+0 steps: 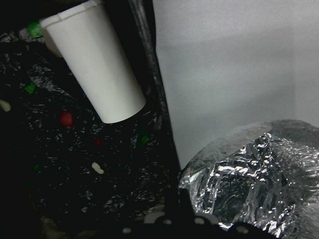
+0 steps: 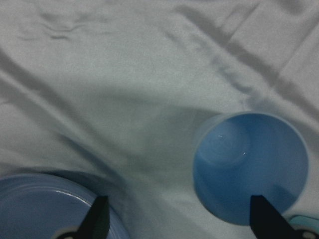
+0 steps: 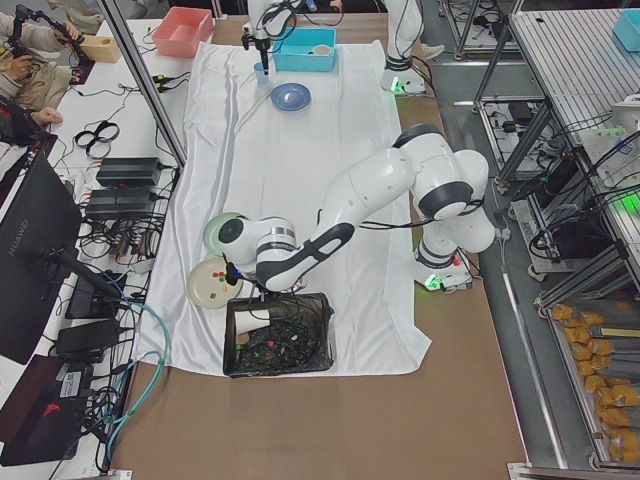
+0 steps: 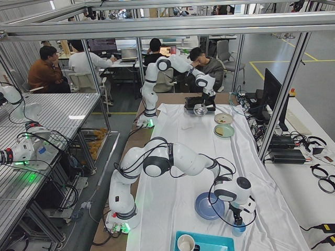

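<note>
A black-lined bin [image 3: 280,350] holds a white paper cup [image 1: 97,64] and small coloured scraps. At its edge, in the left wrist view, is crumpled foil [image 1: 239,184], also seen under my left gripper [image 4: 208,97]; whether that gripper grips it I cannot tell. My right gripper stands open over the cloth, between a blue plate [image 2: 45,209] and an upright, empty blue cup [image 2: 249,164], both below it.
A beige plate [image 3: 210,285] with coloured pieces and a green plate [image 4: 224,130] lie near the bin. A teal tray [image 3: 305,60] holds a pale cup. The middle of the cloth is largely clear.
</note>
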